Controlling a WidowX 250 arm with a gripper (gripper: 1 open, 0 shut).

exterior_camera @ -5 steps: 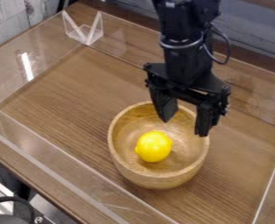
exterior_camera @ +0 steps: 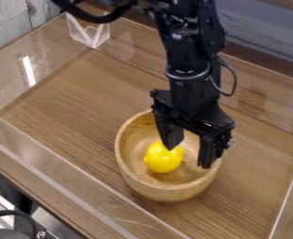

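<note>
A tan bowl [exterior_camera: 161, 189] stands on the wooden table, holding a yellow round object [exterior_camera: 163, 160]. My black gripper [exterior_camera: 188, 140] hangs over the bowl, its open fingers reaching down above and to the right of the yellow object, whose top is close to the left finger.
A clear faceted container [exterior_camera: 90, 28] stands at the back left. The table [exterior_camera: 56, 112] is mostly bare to the left and right of the bowl. Black cable shows at the lower left edge.
My gripper has come slightly forward and down toward the bowl's inside. The bowl and yellow object look unmoved.
</note>
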